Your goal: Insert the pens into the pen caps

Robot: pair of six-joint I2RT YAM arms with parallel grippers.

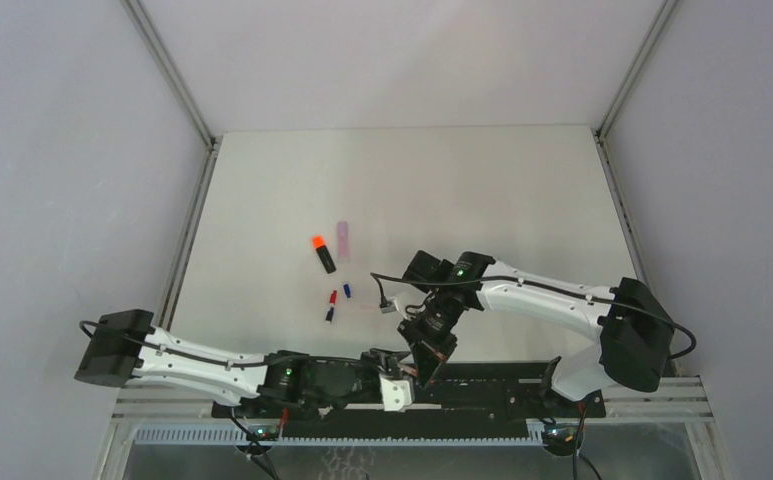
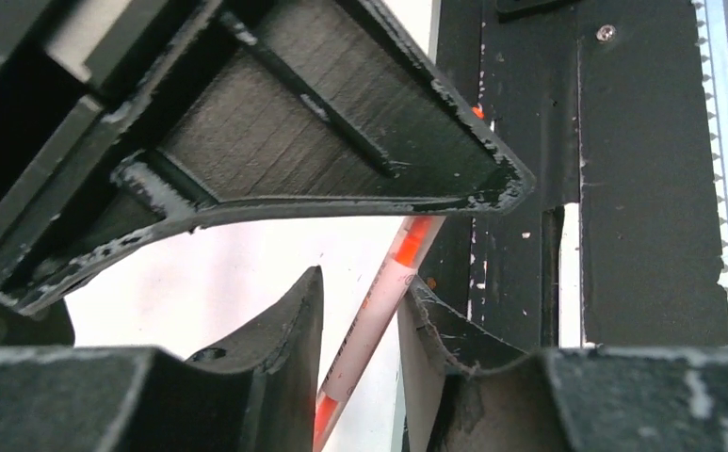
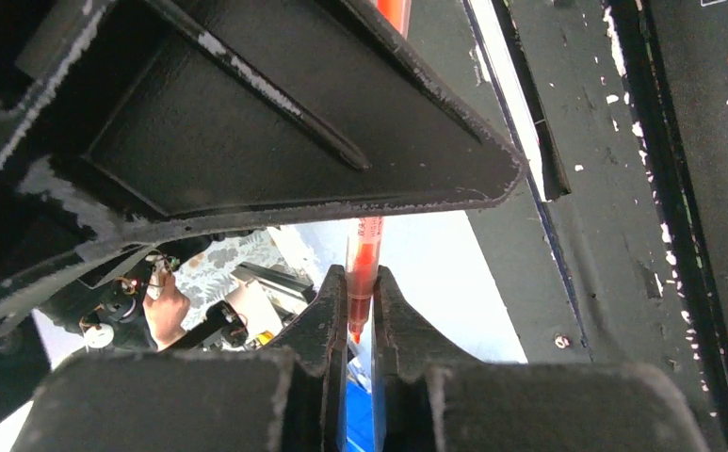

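A slim clear-and-orange pen (image 2: 371, 325) runs slantwise between the fingers of my left gripper, which stands part open. Bare space shows on the pen's left side, while its other side is close to the right finger. My right gripper is shut on the same pen (image 3: 367, 235), whose orange tip pokes out past the fingertips. Dark gripper parts hide some of the pen in both wrist views. On the table lie a small blue cap (image 1: 347, 290), a red-and-blue pen (image 1: 331, 306) and a faint pinkish piece (image 1: 369, 307).
Farther back are an orange-and-black marker (image 1: 324, 253) and a pink marker (image 1: 343, 240). Both grippers are close together over the table's front edge, above the dark rail (image 1: 482, 400). The white table (image 1: 482, 185) is bare at the back and right.
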